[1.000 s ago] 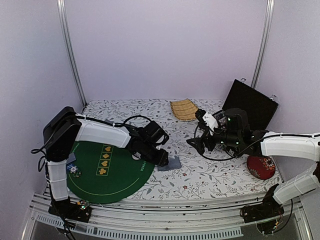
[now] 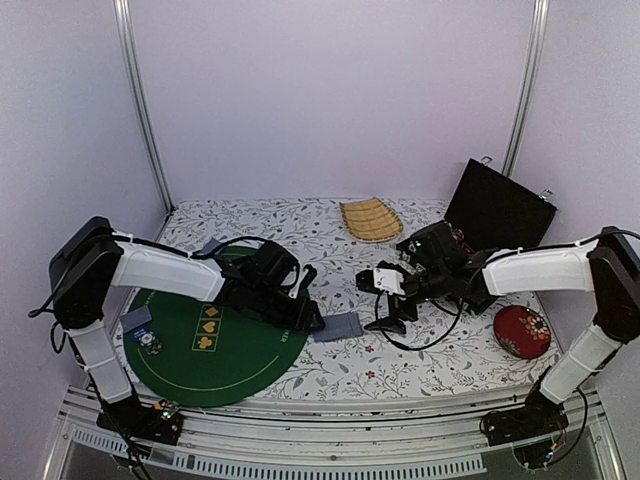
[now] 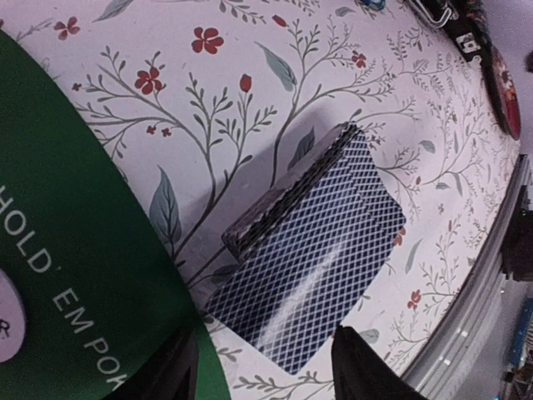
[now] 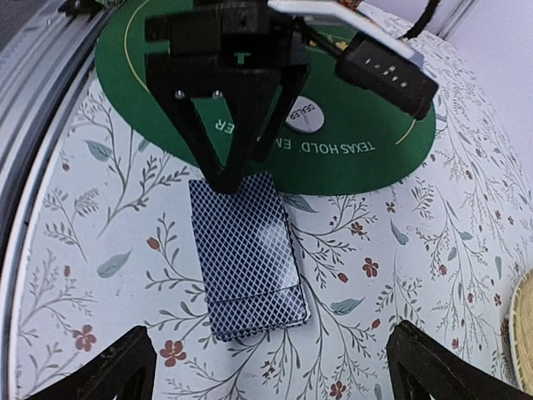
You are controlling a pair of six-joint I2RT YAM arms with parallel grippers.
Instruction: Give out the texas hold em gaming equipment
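A dark blue-patterned card deck [image 2: 340, 327] lies on the floral cloth at the right edge of the green poker mat [image 2: 235, 365]. In the left wrist view, the top of the deck [image 3: 308, 267] looks slid sideways from the stack under it. My left gripper [image 2: 312, 318] is open at the deck's mat-side end; its fingers stand apart around that end, and whether they touch it I cannot tell. My right gripper [image 2: 382, 305] is open, pointing at the deck's other end. In the right wrist view the deck [image 4: 250, 258] lies ahead of the empty right fingers [image 4: 416, 358].
A woven tray [image 2: 370, 219] lies at the back. The open black case [image 2: 498, 205] stands at the back right, partly behind my right arm. A red round container [image 2: 521, 331] sits at the right. Chips [image 2: 149, 342] rest on the mat's left side.
My left gripper has shifted a little left, towards the deck's mat-side end. The right gripper has moved left and lower, closer to the deck.
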